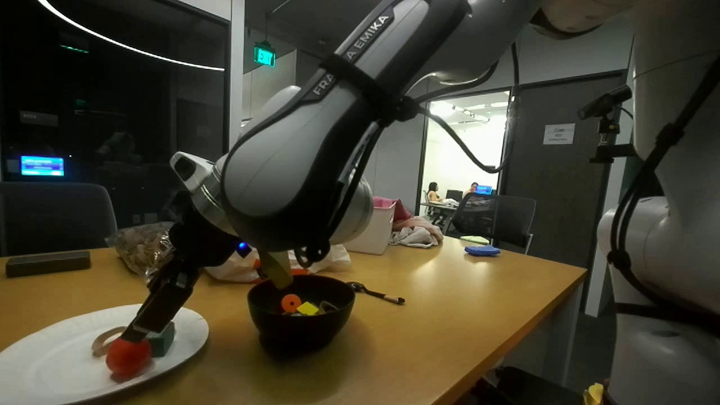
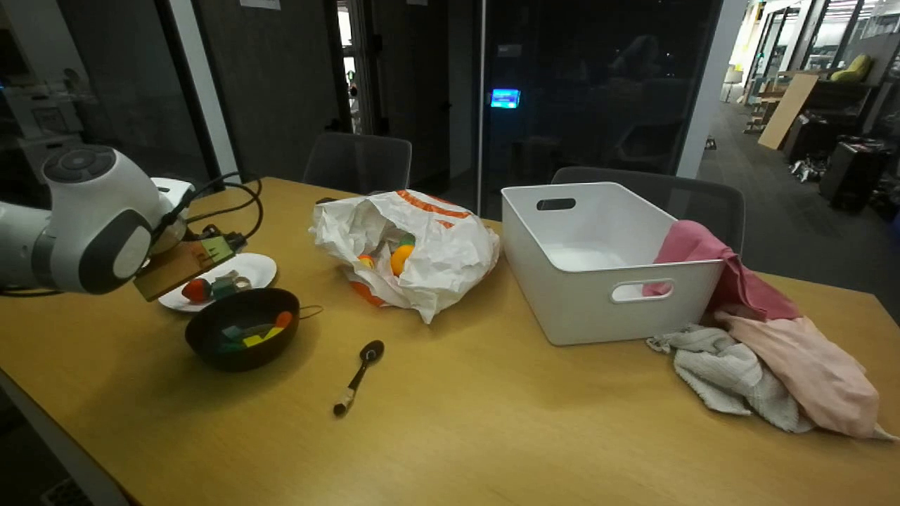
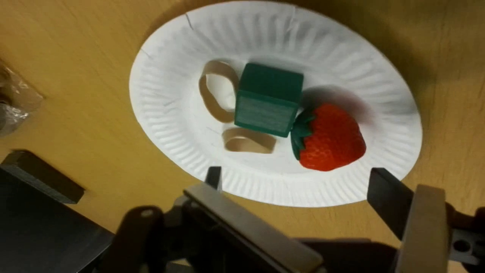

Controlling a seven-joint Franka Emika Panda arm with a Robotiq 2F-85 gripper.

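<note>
A red strawberry with green leaves rests on the white plate, touching or nearly touching a green block. Two tan loops lie beside the block. My gripper is open: its fingertips stand wide apart at the plate's near side in the wrist view, and nothing is clamped between them. In exterior view 1 the gripper points down at the strawberry, its tips right over the fruit and hiding part of the block.
A black bowl holding several small coloured pieces stands close to the plate. Farther along are a spoon, a white bag with fruit inside, a white bin and cloths. The front of the table is clear.
</note>
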